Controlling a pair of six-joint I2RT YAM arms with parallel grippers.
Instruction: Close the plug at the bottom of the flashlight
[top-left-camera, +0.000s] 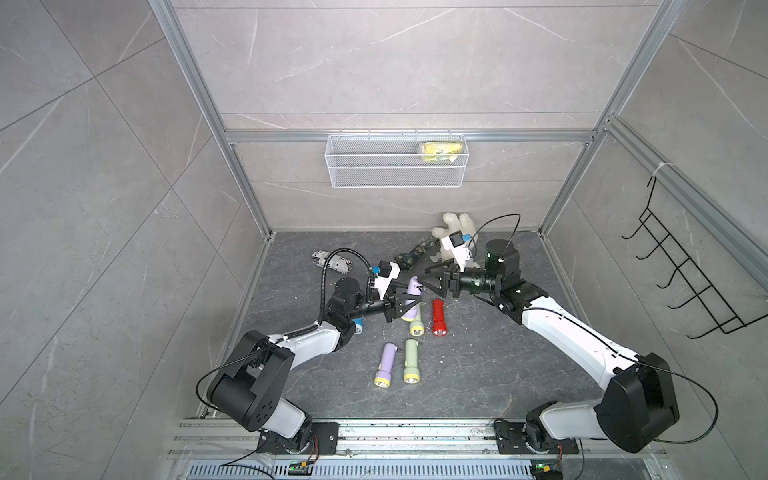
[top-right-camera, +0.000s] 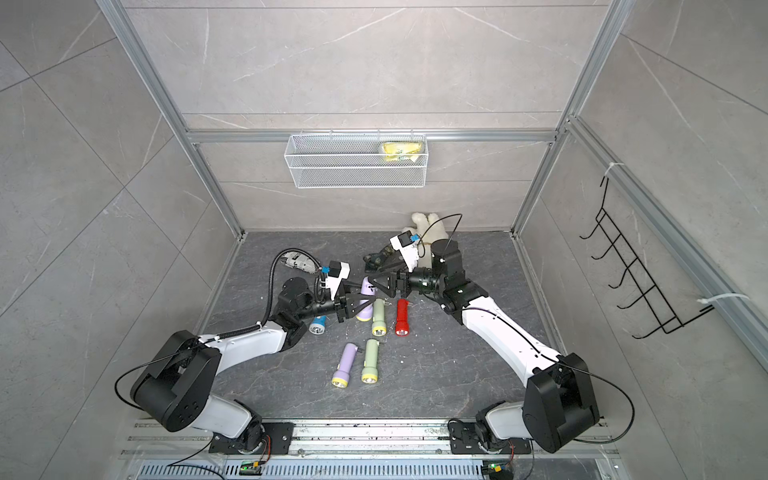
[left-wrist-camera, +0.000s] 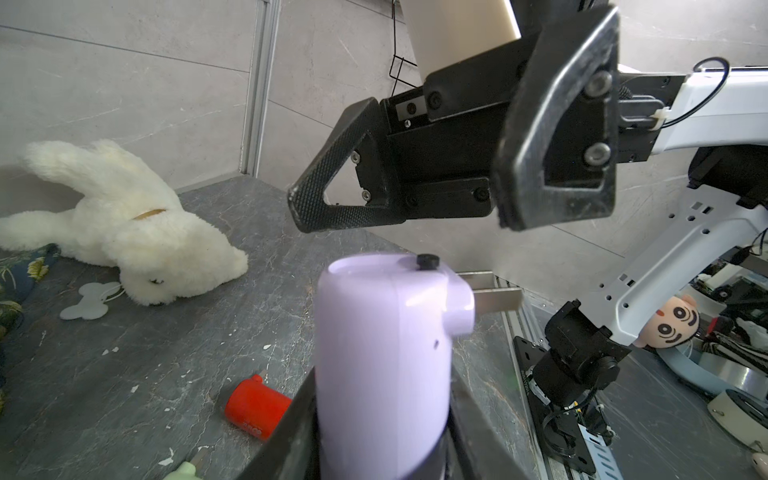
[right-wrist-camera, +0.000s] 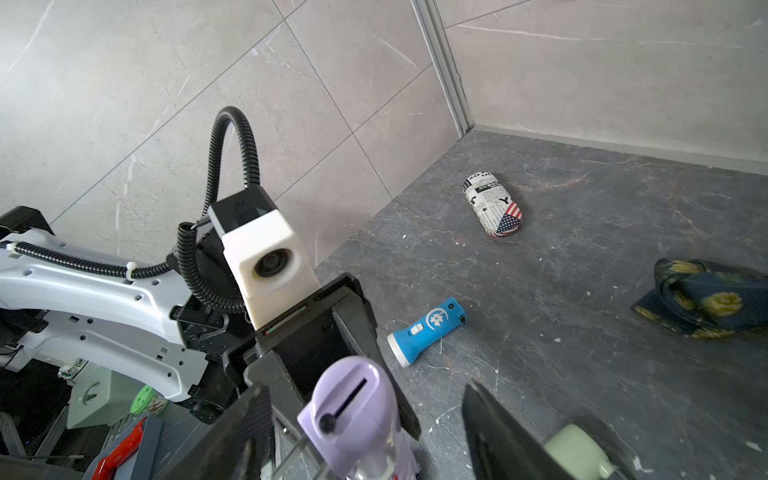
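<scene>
A purple flashlight (left-wrist-camera: 380, 360) stands upright in my left gripper (top-left-camera: 408, 304), which is shut on it. Its upper end faces up, with a slotted face and black knob (right-wrist-camera: 327, 422) visible in the right wrist view. My right gripper (top-left-camera: 428, 277) is part open, with its fingertips just above and to the right of that end, nothing clearly between them.
On the table lie a red flashlight (top-left-camera: 439, 317), a purple one (top-left-camera: 385, 364), green ones (top-left-camera: 411, 360), a blue one (right-wrist-camera: 426, 330), a white plush toy (left-wrist-camera: 152, 240), patterned cloth (right-wrist-camera: 704, 296) and a printed case (right-wrist-camera: 491, 203). A wire basket (top-left-camera: 396, 168) hangs behind.
</scene>
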